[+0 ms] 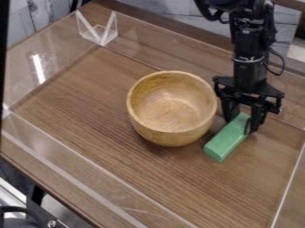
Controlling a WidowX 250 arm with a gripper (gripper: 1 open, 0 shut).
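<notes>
The black robot gripper [245, 107] reaches down from the top right, shut on the upper end of a green rectangular block [226, 142] that lies on the wooden table. Just left of the block sits a tan bowl [155, 102], empty as far as it shows. The fingertips are dark and partly hard to make out against the block.
A small clear wire-like or plastic container [98, 27] stands at the back left. The wooden table [84, 160] is otherwise free on the left and at the front.
</notes>
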